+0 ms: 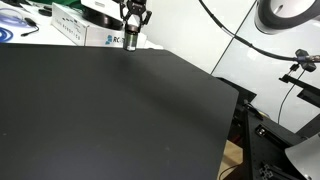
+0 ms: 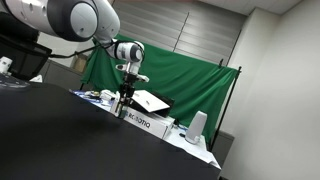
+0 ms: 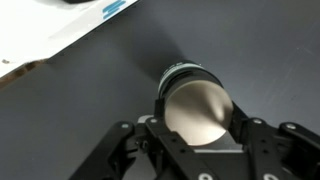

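Near the far edge of the dark table (image 1: 120, 110), a small cylinder (image 1: 131, 40) hangs upright below my gripper (image 1: 134, 16). Seen from above in the wrist view, the cylinder's round pale tan top (image 3: 196, 112) sits between the two black fingers, and the gripper is shut on it. A dark body with a thin silvery ring (image 3: 183, 72) shows past the top's far side. In exterior view 2 the gripper (image 2: 127, 92) is small and the cylinder hard to make out. Whether its base touches the table cannot be told.
A white Robotiq box (image 2: 147, 119) stands right behind the gripper, with a dark item on top. Blue cables (image 1: 12, 20) lie at the back left. A black cable loops from the arm across the right. Most of the tabletop is bare.
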